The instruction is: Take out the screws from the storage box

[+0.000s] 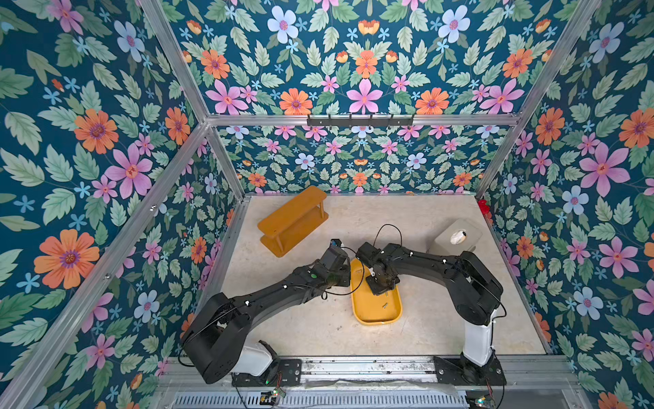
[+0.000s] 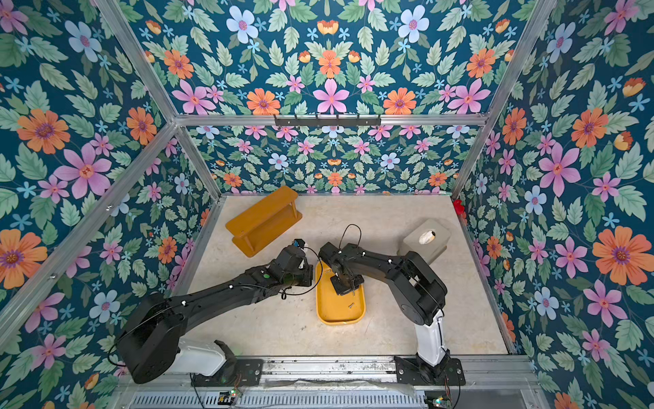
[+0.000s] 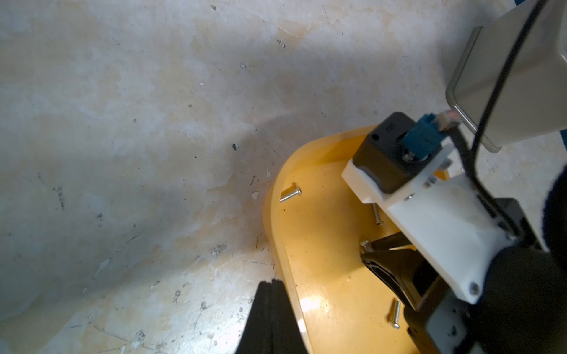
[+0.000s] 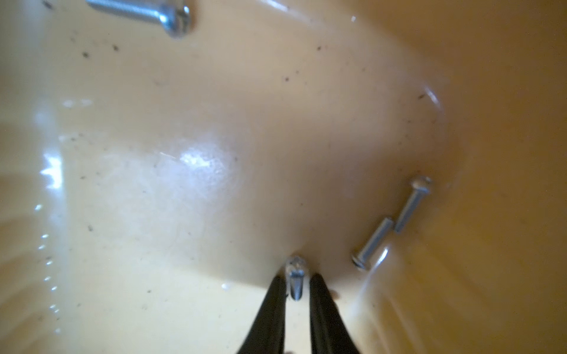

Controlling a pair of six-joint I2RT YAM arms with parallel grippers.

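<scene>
The storage box is a yellow tray (image 1: 376, 317) at the table's middle, with several silver screws inside. In the right wrist view one screw (image 4: 295, 278) stands between the tips of my right gripper, which is shut on it low over the box floor. Two more screws, one (image 4: 412, 203) touching or nearly touching another (image 4: 373, 243), lie by a wall, and a larger-looking screw (image 4: 141, 10) is cut off at the top. My left gripper is shut with nothing between its fingers, outside the box's left rim. From there, a screw (image 3: 290, 193) shows near the rim corner.
A brown wooden shelf (image 1: 293, 221) lies at the back left. A grey box (image 1: 455, 238) with a white top opening stands at the back right. The right arm reaches over the yellow box, close to the left gripper. Bare table lies in front and to the left.
</scene>
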